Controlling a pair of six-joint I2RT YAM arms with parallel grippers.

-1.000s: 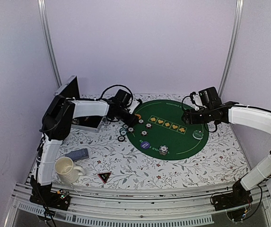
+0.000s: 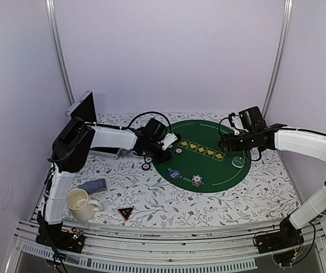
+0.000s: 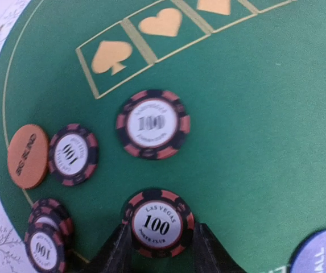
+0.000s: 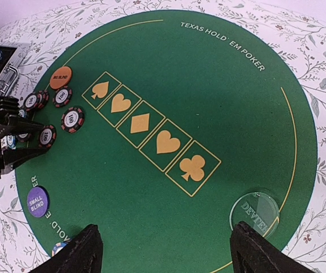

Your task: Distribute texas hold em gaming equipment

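My left gripper is low over the green mat's left part, part open, its fingertips around a black 100 chip (image 3: 156, 223); whether they touch it I cannot tell. Another 100 chip (image 3: 152, 122), a smaller-looking one (image 3: 71, 153), an orange big blind disc (image 3: 27, 156) and a pile of chips (image 3: 44, 247) lie near it. A purple small blind disc (image 4: 37, 201) lies nearer the front. My right gripper hovers over the mat's right side, open and empty, near the clear dealer disc (image 4: 254, 215).
A case (image 2: 82, 108) stands back left. A mug (image 2: 82, 205), a grey roll (image 2: 92, 186) and a dark triangle (image 2: 126, 212) are at front left. The mat (image 2: 211, 176) has bare room in its middle and back.
The left gripper moved forward and right from the back-left chips to the 100 chip. The right arm is almost unchanged.
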